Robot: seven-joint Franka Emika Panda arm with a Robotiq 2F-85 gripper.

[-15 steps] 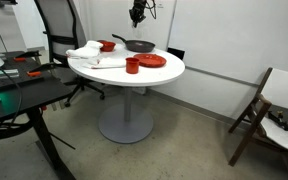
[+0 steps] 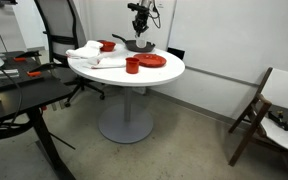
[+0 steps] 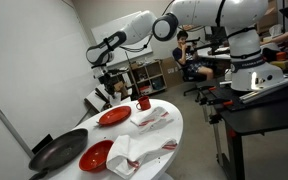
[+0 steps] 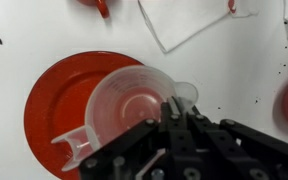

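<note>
A translucent cup (image 4: 134, 100) with a spout and a handle hangs from my gripper, which is shut on its rim side. In the wrist view the cup overlaps the red plate (image 4: 46, 105), hiding the plate's right part. From the first exterior view, my gripper (image 2: 142, 14) is high above the back of the round table, the pale cup (image 2: 141, 38) below it near the dark pan (image 2: 131, 45). The gap between cup and table is hard to judge. In the second exterior view the gripper (image 3: 106, 86) appears small, beyond the red plate (image 3: 115, 116).
On the round white table (image 2: 104, 75) stand a red mug (image 2: 132, 65), a red bowl (image 3: 96, 156) and a white cloth (image 3: 134, 150). The pan (image 3: 59, 150) lies near the wall-side edge. Bare tabletop shows near the front edge.
The gripper and cup have shifted slightly to the right in the first exterior view. The tableware has not moved.
</note>
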